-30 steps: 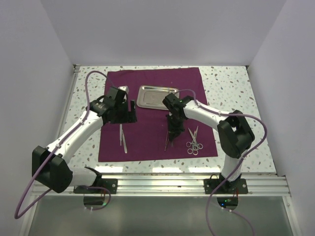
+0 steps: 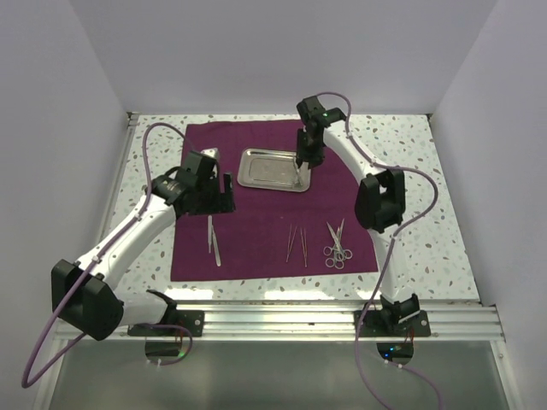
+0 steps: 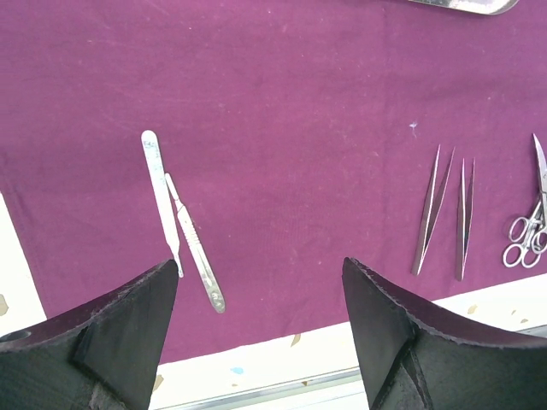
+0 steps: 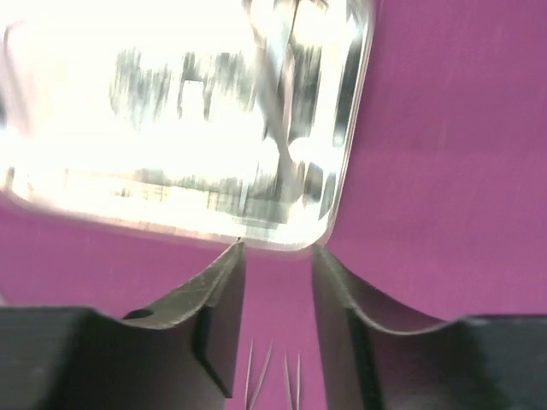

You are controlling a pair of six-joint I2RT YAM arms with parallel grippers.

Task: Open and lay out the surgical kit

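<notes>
The silver tray (image 2: 272,170) lies on the purple cloth (image 2: 256,218). At its right end my right gripper (image 2: 309,152) hovers, fingers parted, nothing between them in the right wrist view, which is motion-blurred. A slim grey instrument (image 4: 275,111) rests at that end of the tray. Two tweezers (image 3: 432,212) (image 3: 464,222) lie side by side on the cloth, with scissors (image 3: 540,201) to their right. On the left a scalpel handle (image 3: 198,252) lies beside another slender white-silver instrument (image 3: 161,192). Above and behind that pair, my left gripper stands open and empty.
Several looped handles cluster at the scissors (image 2: 338,254), so pieces overlap there. Speckled tabletop (image 2: 410,248) is bare to the right of the cloth. The cloth's middle, between the left pair and the tweezers, is clear.
My right gripper has moved from above the tweezers up to the right end of the tray. The tweezers lie uncovered now. The left arm has barely shifted.
</notes>
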